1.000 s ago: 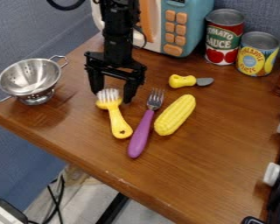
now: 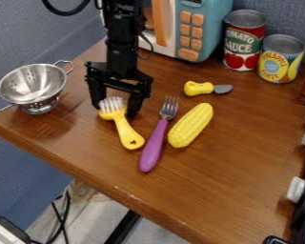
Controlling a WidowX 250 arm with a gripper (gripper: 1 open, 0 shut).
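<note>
My black gripper (image 2: 118, 98) is low over the wooden table, its fingers straddling the white-bristled head of a yellow brush (image 2: 125, 128); whether they touch it or are closed on it I cannot tell. Just right of the brush lie a purple-handled fork (image 2: 154, 147) and a yellow corn cob (image 2: 190, 125). A small yellow-handled cutter (image 2: 200, 89) lies behind the corn.
A steel colander (image 2: 34, 87) sits at the left table edge. A toy microwave (image 2: 194, 21), a tomato can (image 2: 243, 43) and a yellow can (image 2: 280, 59) stand at the back. Stove knobs line the right. The front table (image 2: 213, 191) is clear.
Over the last second my gripper has moved down a little onto the brush's head. The brush's head has swung slightly left; the other objects look unmoved.
</note>
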